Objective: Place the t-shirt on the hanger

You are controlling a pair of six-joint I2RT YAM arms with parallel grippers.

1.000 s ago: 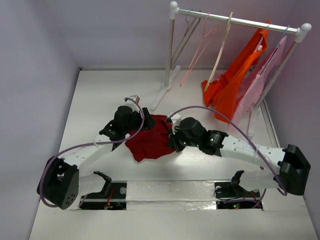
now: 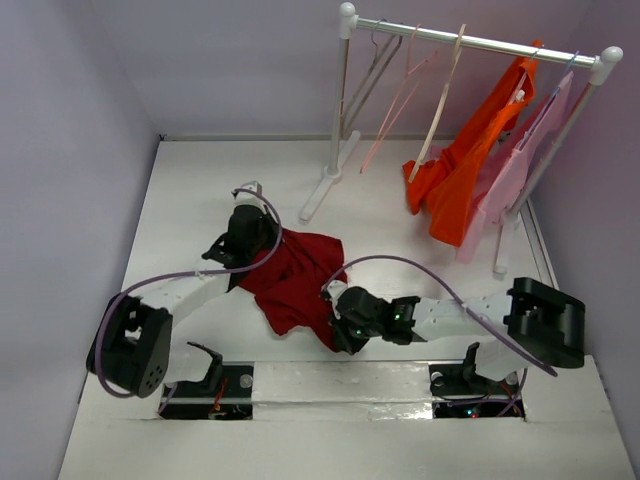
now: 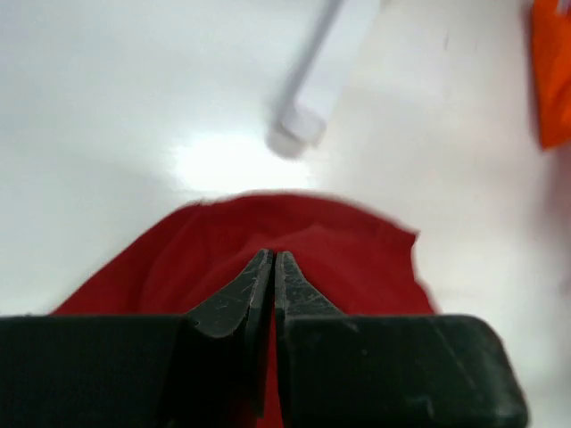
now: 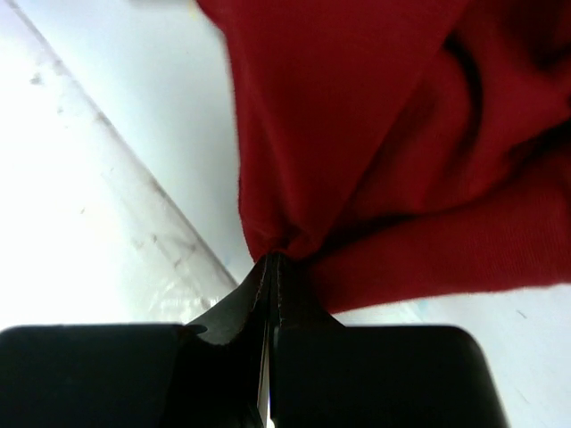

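Note:
The dark red t shirt [image 2: 300,285] lies crumpled on the table between my two grippers. At its lower right part, my right gripper [image 2: 342,335] is shut on the cloth; in the right wrist view the fabric [image 4: 357,143] gathers into folds at the fingertips [image 4: 254,290]. My left gripper [image 2: 272,238] is over the shirt's upper left part. From the left wrist, its fingertips [image 3: 245,285] are together against the red cloth [image 3: 303,214], with no fabric clearly pinched between them. Empty hangers, among them a pink one [image 2: 392,110] and a wooden one [image 2: 437,115], hang on the rail.
A white rack foot [image 2: 318,198] stands just beyond the shirt. To the right, orange [image 2: 465,170] and pink [image 2: 510,185] garments hang from the rack rail [image 2: 490,44]. Bare table shows at the back left.
Both grippers shifted left. Since about a second ago my left gripper moved left and a little away, my right gripper left and nearer, and the shirt spread more.

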